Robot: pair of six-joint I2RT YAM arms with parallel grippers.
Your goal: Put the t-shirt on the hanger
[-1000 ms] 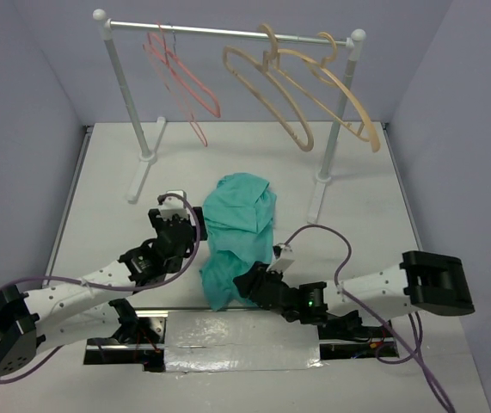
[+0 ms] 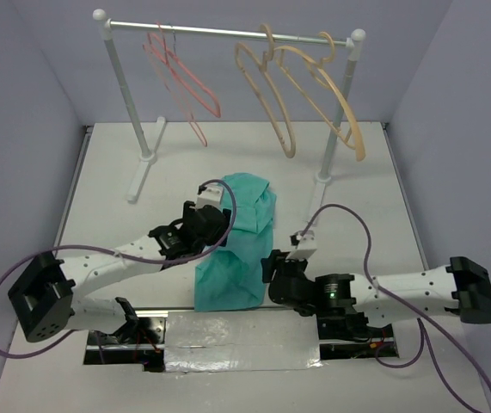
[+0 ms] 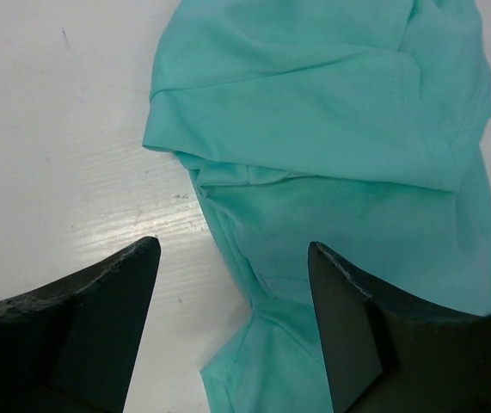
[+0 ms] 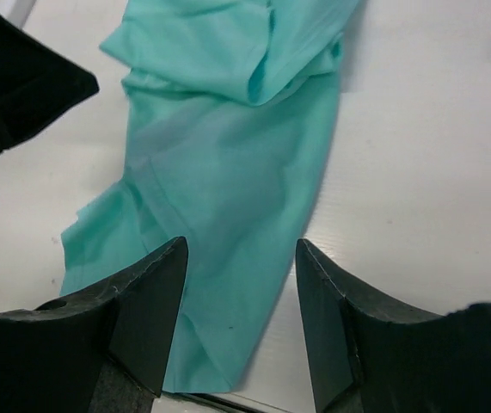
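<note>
The teal t-shirt (image 2: pixel 236 267) lies bunched on the white board, its upper part folded over, lower part spread toward the front edge. My left gripper (image 2: pixel 204 215) hovers over its upper left side; in the left wrist view its fingers (image 3: pixel 99 318) are apart with cloth and white board visible below them. My right gripper (image 2: pixel 275 265) stands open beside the shirt's right edge, the cloth below it in the right wrist view. Overhead on the rail, pink hangers (image 2: pixel 189 82) hang left and beige hangers (image 2: pixel 273 112) right.
The rack's rail (image 2: pixel 211 31) spans between two posts with feet (image 2: pixel 142 176) on the board at either side of the shirt. Bare board lies left and right of the shirt. A silver sheet (image 2: pixel 241 340) lies along the front.
My left gripper went right, over the shirt. Beige hangers have swung slightly.
</note>
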